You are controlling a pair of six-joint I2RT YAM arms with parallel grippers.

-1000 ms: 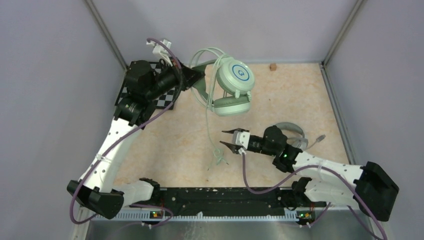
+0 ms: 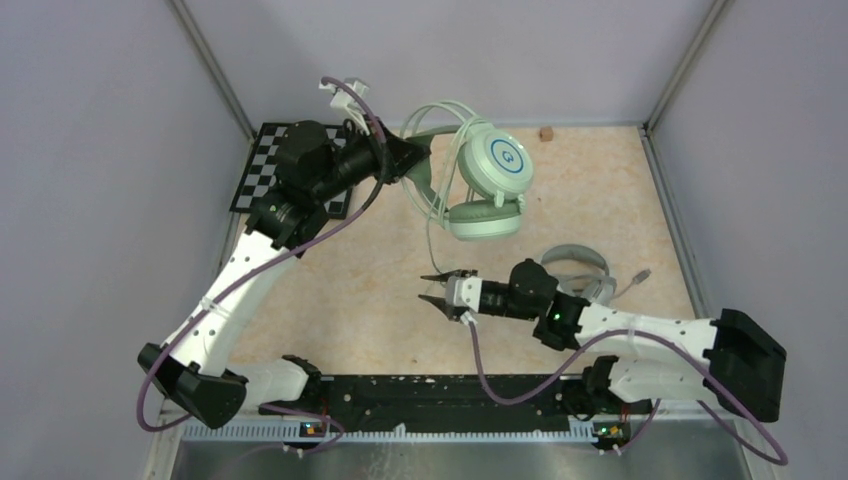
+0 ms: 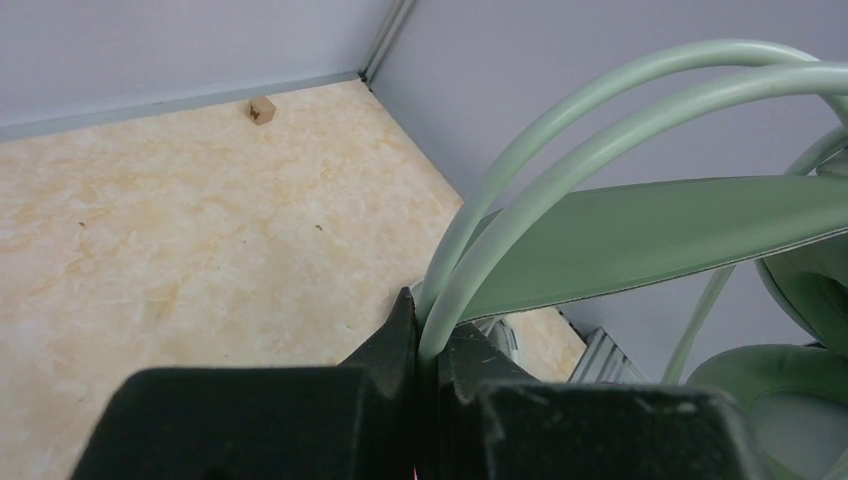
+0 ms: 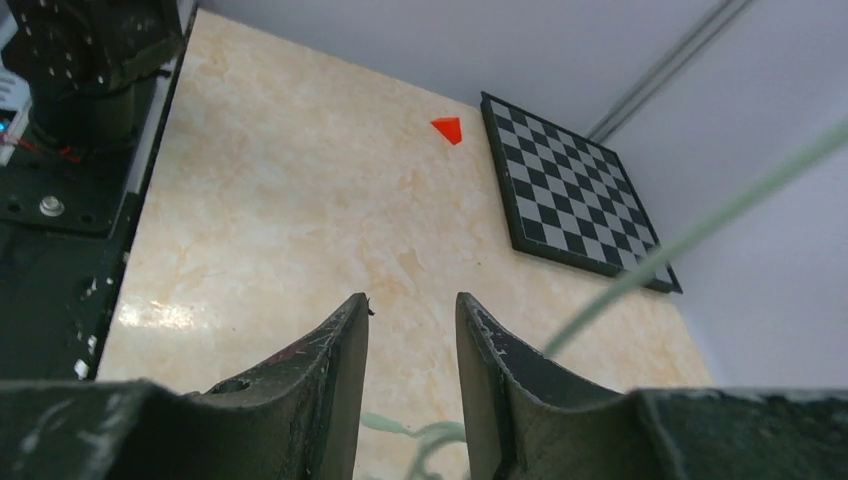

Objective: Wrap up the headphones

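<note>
Pale green headphones hang in the air, with my left gripper shut on the headband and loops of cable. The loops run around the headband and beside the ear cups. From the headphones the cable's loose length hangs down to my right gripper, which stands open below them. In the right wrist view the cable is blurred and crosses beside the right finger. A part near its end shows low between the fingers; whether it touches them is unclear.
Grey headphones lie on the table at the right, near the right arm. A checkered board is behind the left arm, and a small wooden block sits at the back edge. The table's left middle is clear.
The left gripper and hanging headphones have shifted slightly right. My right gripper has moved left to the cable's dangling end.
</note>
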